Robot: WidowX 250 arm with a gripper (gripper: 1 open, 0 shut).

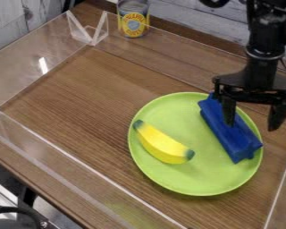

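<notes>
My black gripper [252, 109] hangs over the right part of a green plate [181, 179], open, with one finger down at the upper end of a blue block [231, 135] and the other out beyond the plate's right edge. The block lies lengthwise on the plate's right side. A yellow banana [164, 143] rests on the left side of the plate.
A can [132, 20] stands at the back of the wooden table [62, 116], beside a clear plastic piece at the back left. The table left of the plate is bare. A wall runs along the back.
</notes>
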